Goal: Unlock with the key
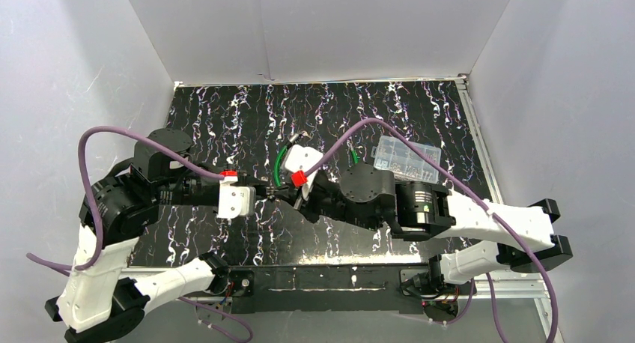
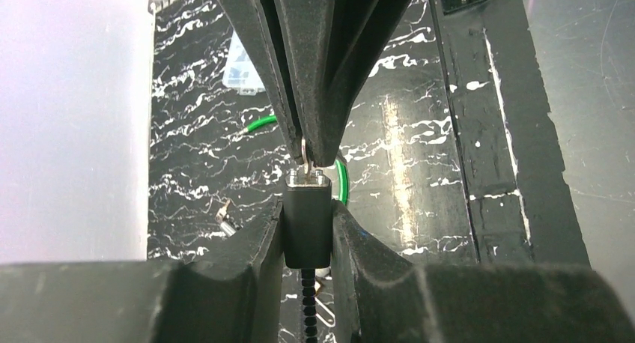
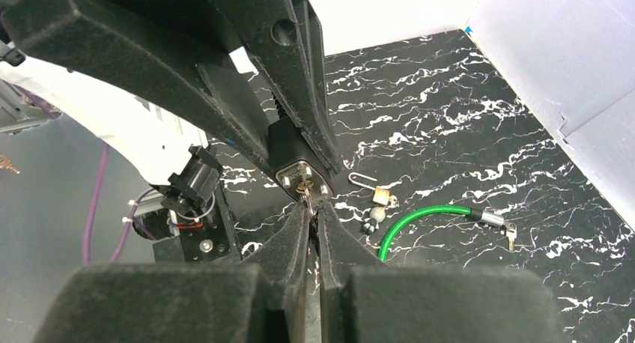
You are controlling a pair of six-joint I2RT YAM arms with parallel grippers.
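Note:
A black box-shaped lock with a black beaded cable below it sits between the fingers of my left gripper, which is shut on it. Its end face, with a brass keyhole, shows in the right wrist view. My right gripper is shut on a small thin metal key. The key meets the lock's end face at the keyhole; how deep it reaches cannot be told. In the left wrist view the right fingertips are just above the lock, with the key between them. From above, the grippers hide lock and key.
On the marbled table lie a green cable lock with keys at its end and a small brass padlock. A clear compartment box stands at the right. The table's back strip is clear.

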